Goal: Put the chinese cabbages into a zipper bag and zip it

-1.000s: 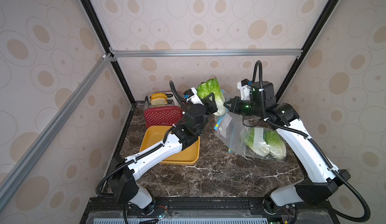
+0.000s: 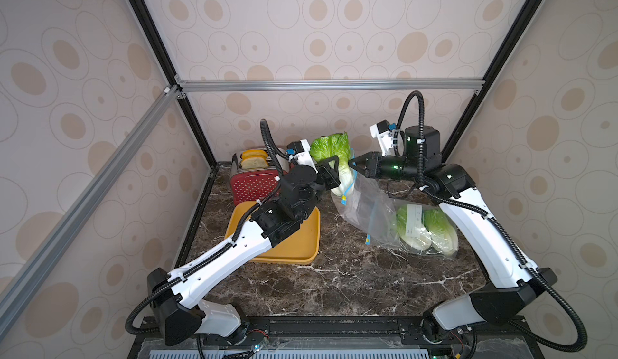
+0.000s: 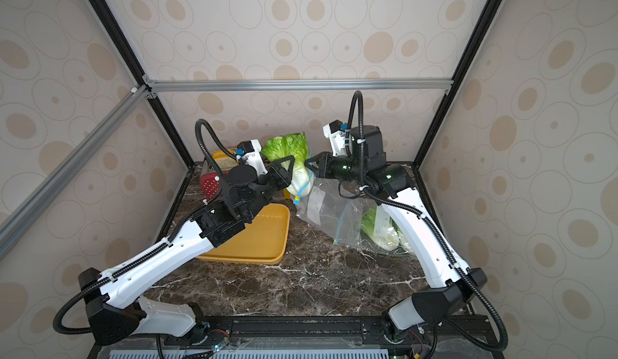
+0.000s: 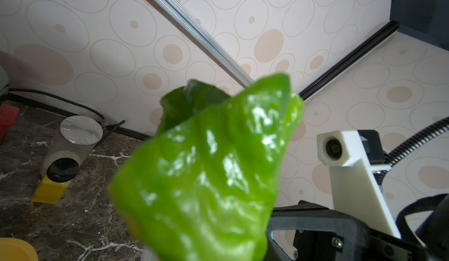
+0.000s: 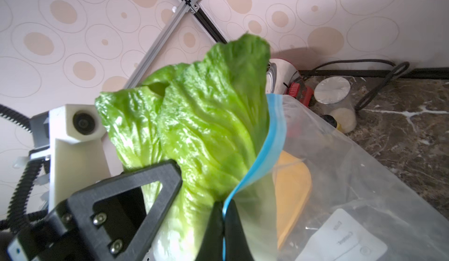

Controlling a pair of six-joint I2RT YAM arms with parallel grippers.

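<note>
My left gripper [image 2: 336,171] is shut on a green-leaved, white-based Chinese cabbage [image 2: 331,146], held upright above the table. The leaves of this cabbage [image 4: 210,176] fill the middle of the left wrist view. Close on its right, my right gripper is shut on the blue-striped mouth edge [image 5: 269,141] of a clear zipper bag [image 2: 370,207]. The bag slopes down to the table. Its mouth edge passes against the cabbage; how far the base sits inside is unclear. Two more cabbages [image 2: 415,230] lie in clear plastic at right.
A yellow tray [image 2: 312,246] stands partly beneath my left arm. Behind it is a red dotted toaster [image 2: 260,185] with bread. A lidded jar [image 5: 334,101] stands at the back. The front of the dark marble table [image 2: 341,294] is clear.
My left gripper has shifted left and slightly down, with the cabbage now more upright. My right gripper has moved a little left, drawing the bag's mouth along.
</note>
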